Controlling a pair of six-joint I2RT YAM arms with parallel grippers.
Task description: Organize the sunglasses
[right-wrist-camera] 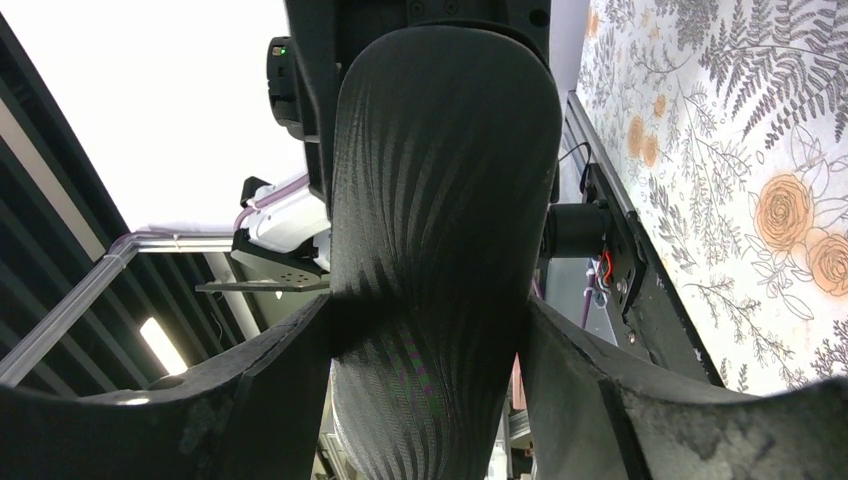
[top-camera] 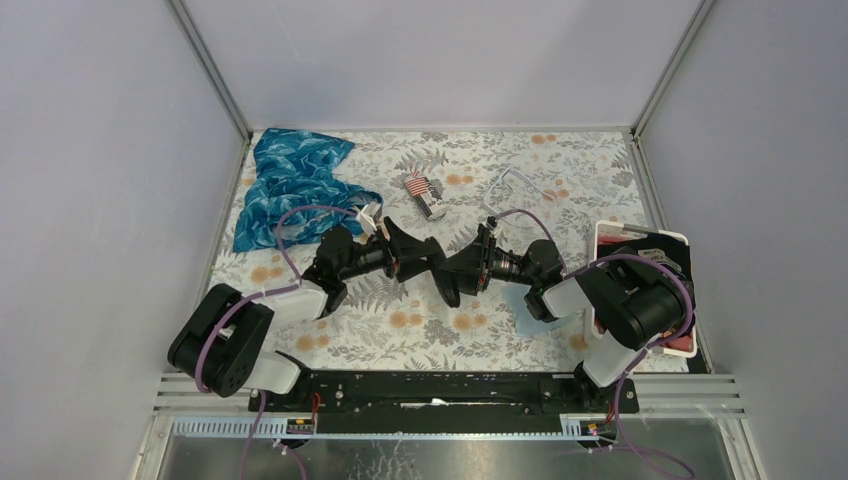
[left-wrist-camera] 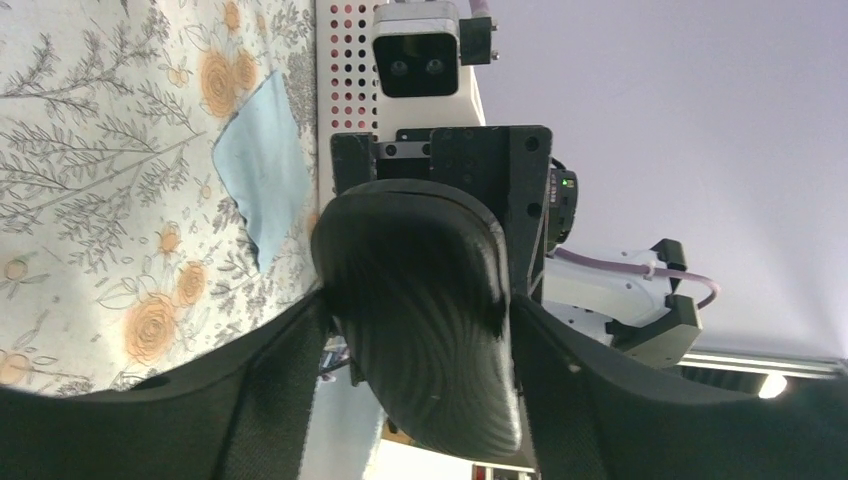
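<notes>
A long black glasses case [top-camera: 443, 274] hangs between my two arms above the middle of the table. My right gripper is shut on one end, its fingers pressed to both sides. From the other side, my left gripper has the case between its fingers, which appear to touch both edges. What is inside the case cannot be seen. Behind the grippers, a pale thin-framed item like glasses [top-camera: 512, 182] lies on the table. The light blue cloth [top-camera: 528, 318] lies flat beneath the right arm, partly hidden by it.
A crumpled blue bag [top-camera: 290, 190] covers the back left. A small flag-patterned item [top-camera: 424, 195] lies at the back middle. At the right, a white basket [top-camera: 598, 240] with red and black things is partly behind the right arm. The front middle is clear.
</notes>
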